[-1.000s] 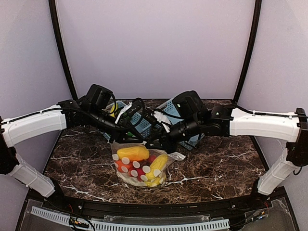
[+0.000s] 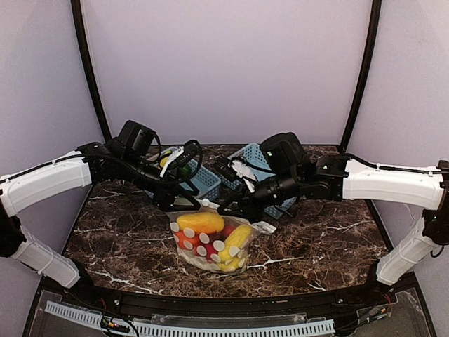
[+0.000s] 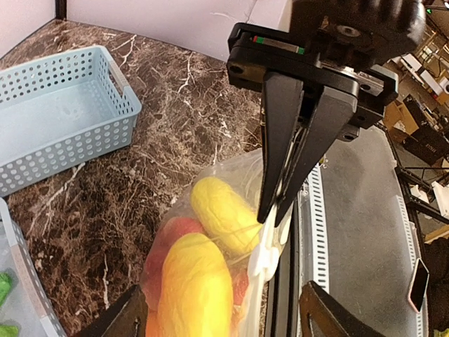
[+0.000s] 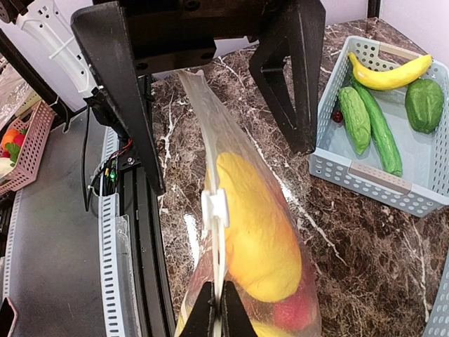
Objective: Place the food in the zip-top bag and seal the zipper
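Observation:
The clear zip bag (image 2: 210, 253) holds a mango (image 4: 256, 232), yellow pieces (image 3: 221, 210) and red fruit. Its top edge runs between my grippers, with the white zipper slider (image 4: 216, 207) on it. My right gripper (image 2: 235, 210) is shut on the bag's top edge beside the slider, as the left wrist view shows. My left gripper (image 2: 172, 203) is open at the bag's other end; in the right wrist view its two fingers stand apart either side of the upper strip of the bag.
A blue basket (image 4: 372, 182) with a banana, cucumber and other green produce stands behind; an empty blue basket (image 3: 66, 112) is at the back right. The marble table is clear at both sides.
My left gripper has moved slightly to the left and back and opened away from the slider. The bag and my right gripper have shifted a little to the right.

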